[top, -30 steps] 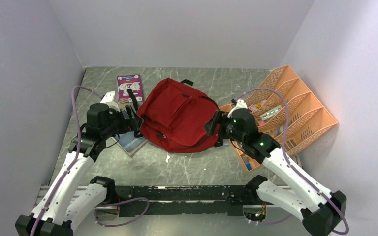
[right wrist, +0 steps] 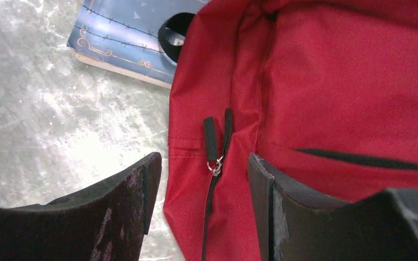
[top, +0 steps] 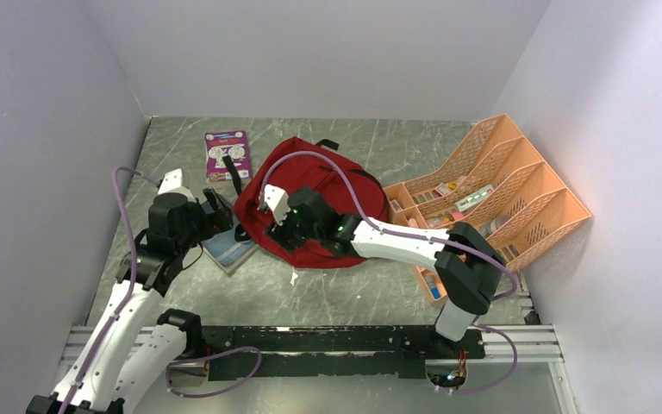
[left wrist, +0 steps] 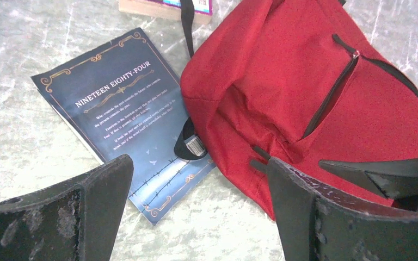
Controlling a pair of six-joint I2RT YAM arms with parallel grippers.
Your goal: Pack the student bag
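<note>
A red backpack (top: 332, 177) lies flat on the grey marbled table, its zippers showing. Above its left part my right gripper hangs with its fingers apart and nothing between them; the black zipper pulls (right wrist: 211, 138) lie below, in the gap. My left gripper is open and empty over a dark blue book (left wrist: 125, 103) titled Nineteen Eighty-Four, which lies left of the bag with a black strap loop (left wrist: 191, 142) over its edge. Behind them lies a purple book (top: 228, 156).
An orange organizer (top: 560, 216) with several small items stands on the right, close to the bag. A black strap (top: 232, 172) sticks out at the bag's left. The table's front strip (top: 336, 297) is mostly bare.
My right arm has swung left from the bag's right side to above its left part. The left gripper has shifted slightly left. The bag and books look unmoved.
</note>
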